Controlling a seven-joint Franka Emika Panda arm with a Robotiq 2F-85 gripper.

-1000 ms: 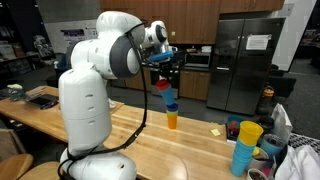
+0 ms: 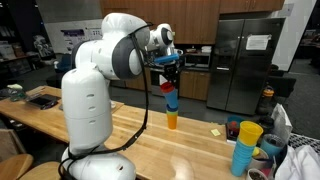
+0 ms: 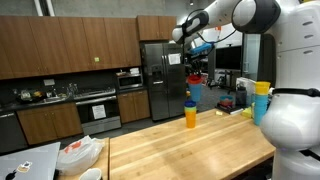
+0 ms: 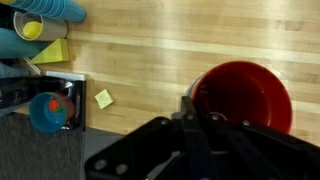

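Note:
In exterior view 1 my gripper [image 2: 165, 76] points down above the table, shut on the rim of a red cup [image 2: 166, 86]. Blue [image 2: 171, 99] shows directly under the red; whether it is one blue cup or a nested stack is hard to tell. Below that stands a yellow cup [image 2: 172, 122] on the table, lined up under the blue. From the other side, exterior view 2 shows the blue cup [image 3: 195, 93] over the yellow cup [image 3: 190, 120]. Looking into the red cup [image 4: 250, 95], the wrist view has my dark fingers at its left edge. Any contact between the cups is unclear.
Blue and yellow cup stacks [image 2: 243, 150] stand at the table's right end. Near them are a bin of coloured items [image 2: 233, 128] and a white bag [image 2: 300, 158]. A small yellow piece [image 4: 104, 98] lies on the table. Most of the wooden surface is bare.
My gripper and the red and blue cups have shifted slightly right in exterior view 1, now more nearly in line above the yellow cup.

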